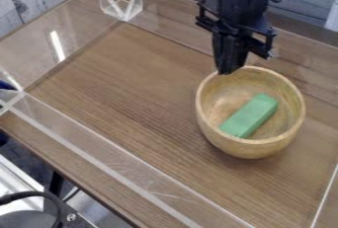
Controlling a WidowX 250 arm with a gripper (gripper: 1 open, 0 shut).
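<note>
My gripper (222, 66) hangs just above the back-left rim of a tan bowl (211, 112), its fingers shut with nothing visible between them. A green block (248, 115) lies inside the bowl, near its middle, tilted diagonally and clear of the fingers.
A clear plastic V-shaped piece (121, 3) stands at the back left. The wooden table (99, 94) is bare across the left and front. Dark cables or tubing curve at the lower-left corner, off the table's edge.
</note>
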